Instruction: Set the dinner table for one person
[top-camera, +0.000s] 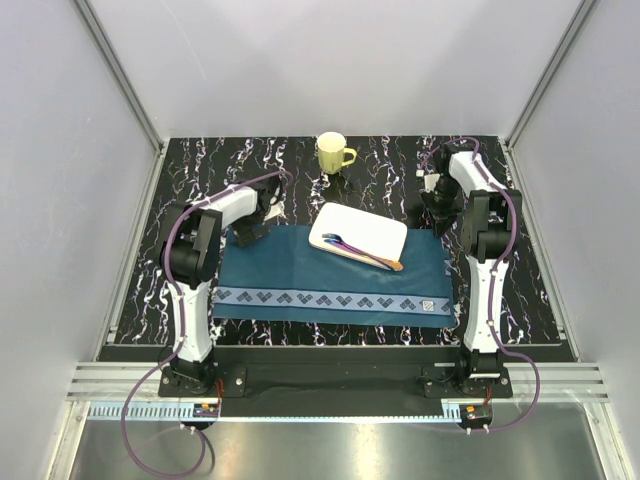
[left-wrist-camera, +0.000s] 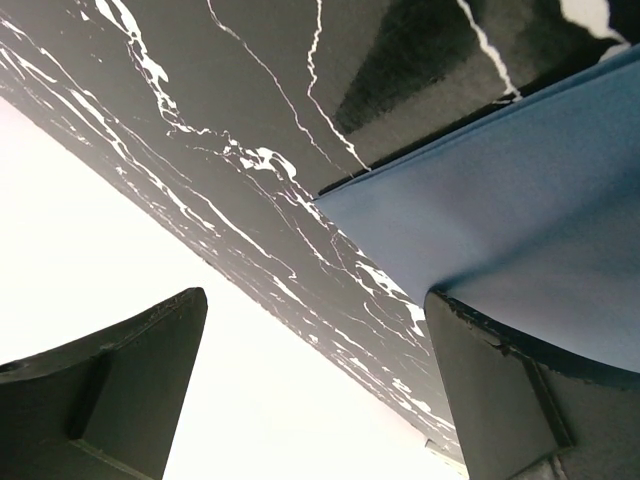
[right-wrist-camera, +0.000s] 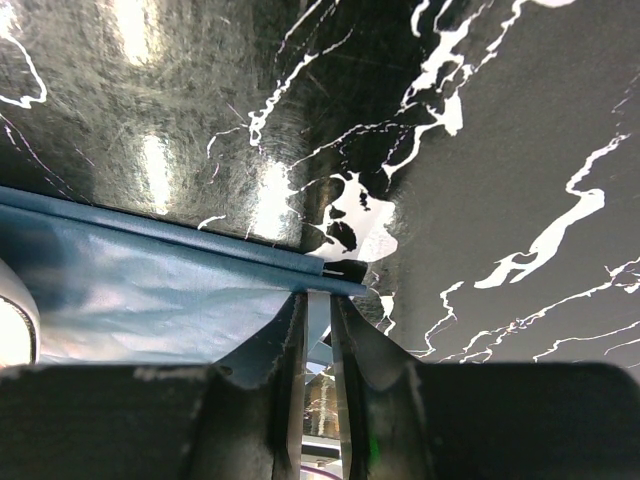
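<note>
A blue placemat with a patterned band lies spread over the dark marbled table. At its far right corner, my right gripper is shut just above the placemat, not holding it. My left gripper stands open by the far left corner, with that corner visible beyond its spread fingers and no cloth gripped. On the placemat's far half rests a white rectangular plate, slightly slanted. Cutlery, with blue, purple and orange parts, lies along the plate's near side. A yellow mug stands upright behind the plate.
Bare marbled table lies between the mug and the right arm. White walls enclose the table at the back and both sides. A dark front edge runs along the near side.
</note>
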